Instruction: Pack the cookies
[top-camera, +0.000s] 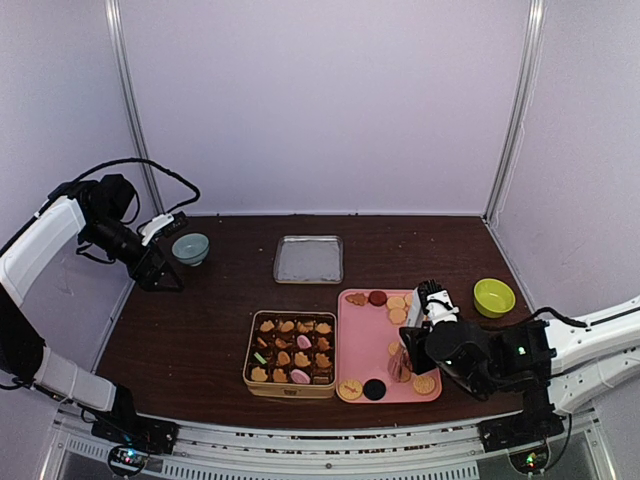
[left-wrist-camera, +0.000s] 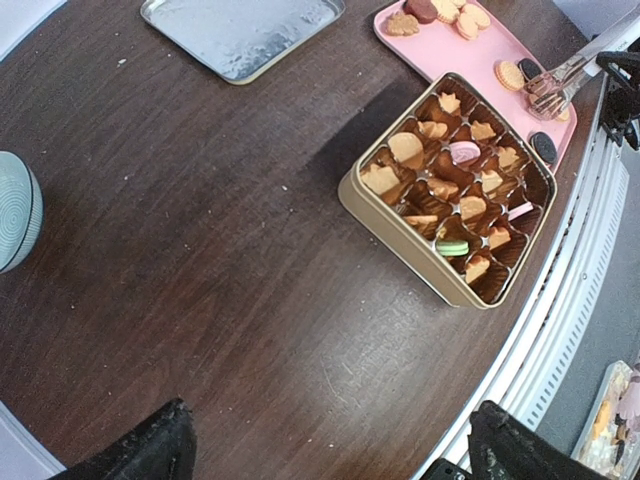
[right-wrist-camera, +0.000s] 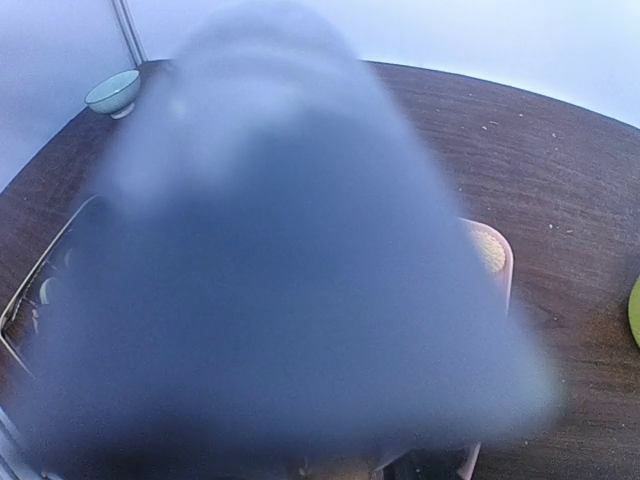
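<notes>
A square tin (top-camera: 289, 390) holds cookies in brown compartments. To its right a pink tray (top-camera: 358, 335) carries round and shaped cookies, among them a dark cookie (top-camera: 374, 389) and a dark red one (top-camera: 377, 297). My right gripper (top-camera: 399, 362) is low over the tray's right half; whether a cookie is between its fingers cannot be seen. In the right wrist view a large blurred shape hides most of the scene. My left gripper stands open and empty over the table's left side.
A metal tray (top-camera: 308, 260) lies at the back centre, a pale blue bowl (top-camera: 190, 249) at the left and a green bowl (top-camera: 493, 298) at the right. The left middle of the table is clear.
</notes>
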